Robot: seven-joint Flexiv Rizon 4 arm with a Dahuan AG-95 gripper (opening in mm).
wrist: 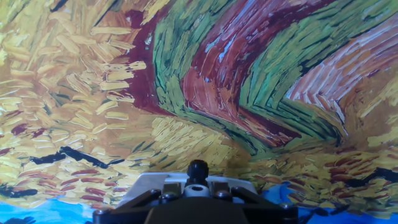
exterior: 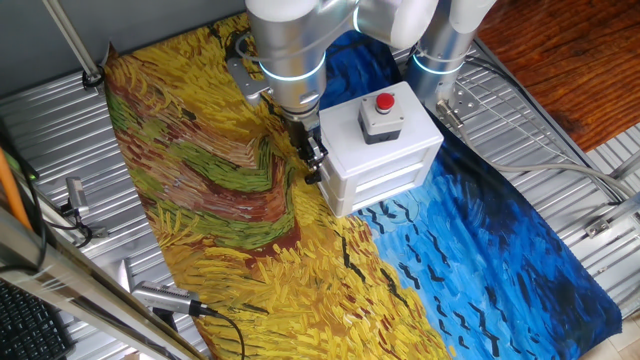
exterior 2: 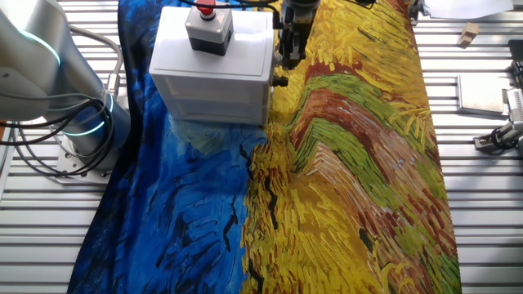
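Observation:
A white drawer cabinet stands on the painted cloth. In exterior view 2 a small black knob sticks out from its right side. My gripper points down close beside that side, just above the knob in exterior view 2. In the wrist view the black knob lies in line with the gap between my fingers. The fingers stand apart, so my gripper is open. Whether either finger touches the knob cannot be made out.
A box with a red emergency button sits on the cabinet. The painted cloth is bare in front and to the left. A camera-like metal device with a cable lies at its lower left edge.

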